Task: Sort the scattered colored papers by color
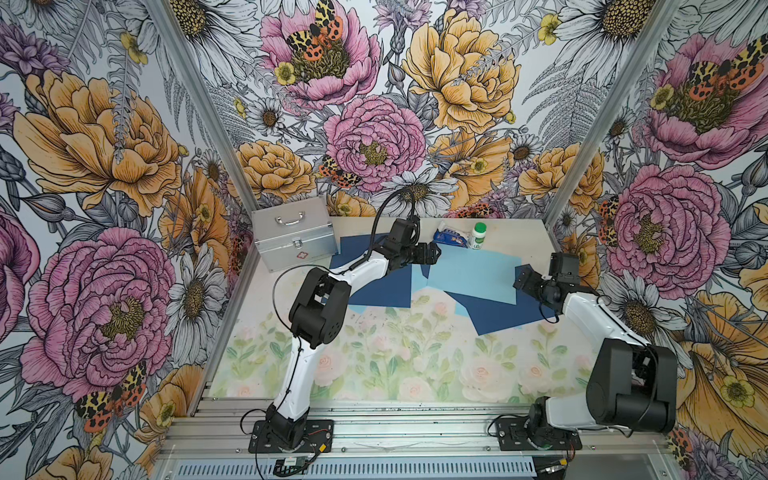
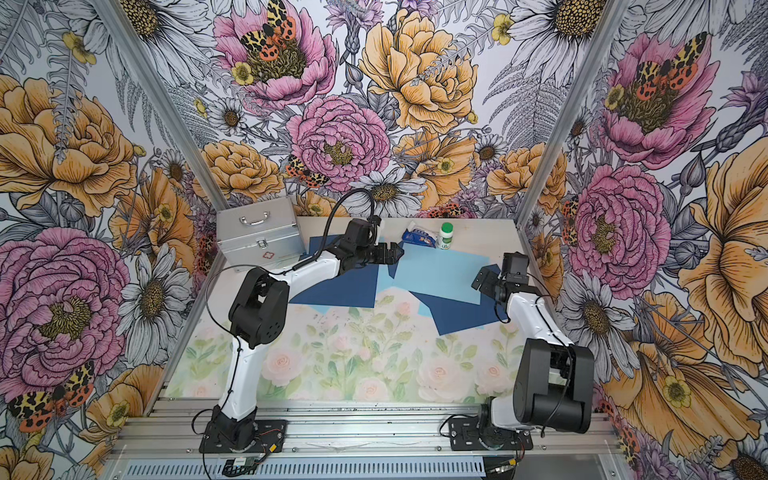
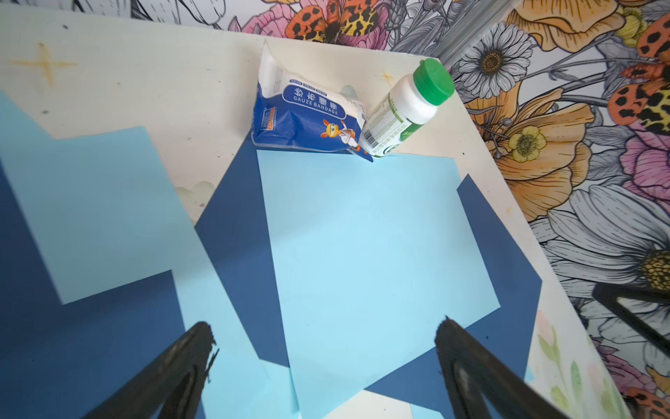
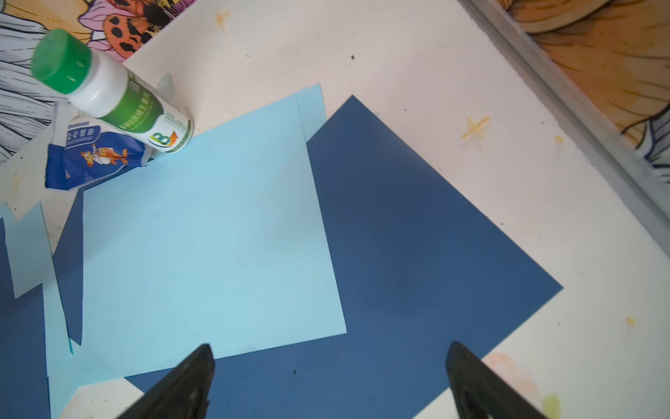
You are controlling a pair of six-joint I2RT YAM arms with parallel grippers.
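Light blue and dark blue papers overlap in two groups on the table. On the right, a large light blue sheet (image 4: 209, 244) lies over a dark blue sheet (image 4: 432, 251). The left group has a dark blue sheet (image 1: 376, 292) with light blue sheets (image 3: 104, 209) around and partly under it. My left gripper (image 1: 432, 253) hangs over the gap between the groups, open; its fingers (image 3: 174, 377) stand wide apart with nothing between. My right gripper (image 1: 524, 280) is above the right group's outer edge, open and empty, its fingers (image 4: 185, 380) well apart.
A blue gauze bandage packet (image 3: 307, 115) and a white bottle with a green cap (image 3: 408, 108) touch the back edge of the right papers. A silver case (image 1: 294, 236) occupies the back left. Bare flowered table (image 1: 400, 360) lies in front.
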